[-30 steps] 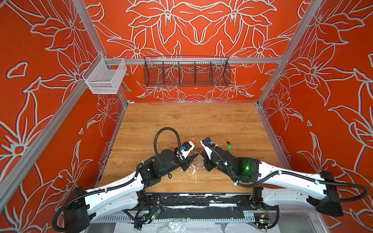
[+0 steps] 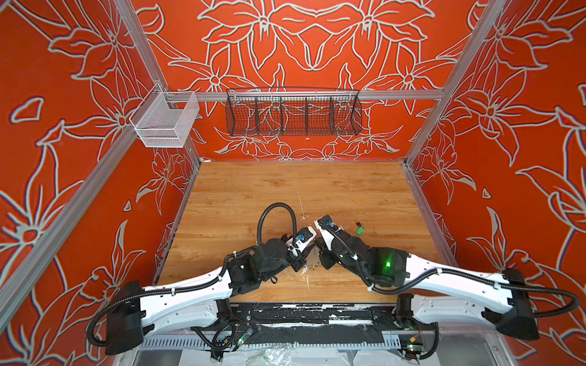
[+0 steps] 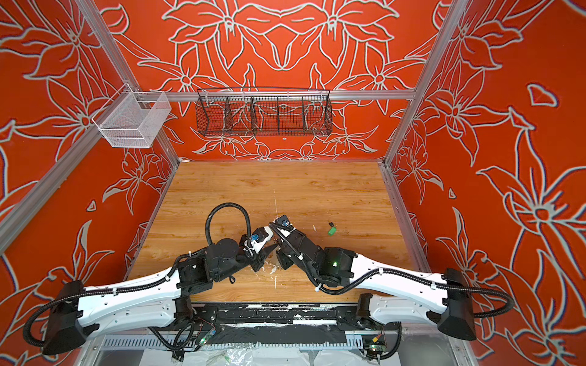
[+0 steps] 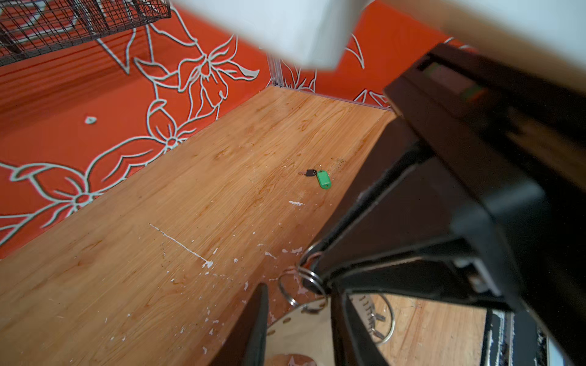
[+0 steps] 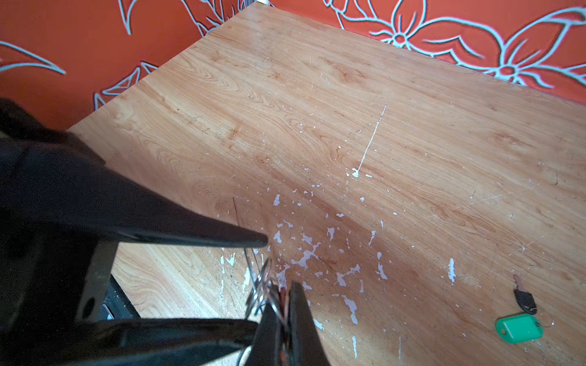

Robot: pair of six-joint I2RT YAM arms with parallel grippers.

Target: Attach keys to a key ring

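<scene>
My two grippers meet low over the middle front of the table. In the left wrist view metal rings point(image 4: 308, 277) sit at my right gripper's tips, just beside my left gripper, whose fingers stand part open around the ring area. My right gripper's fingers look shut at the rings; in the right wrist view thin rings and my left gripper's fingers overlap, so what each holds is unclear. A black-headed key point(image 5: 525, 299) lies on the table beside a green tag point(image 5: 517, 327) with a small ring, right of the grippers.
The wooden table point(image 2: 244, 183) is otherwise clear at the back and sides. A black wire basket point(image 2: 293, 116) hangs on the back wall, a white one point(image 2: 158, 128) at the left. Red walls enclose the space.
The right arm, key and tag have stayed put.
</scene>
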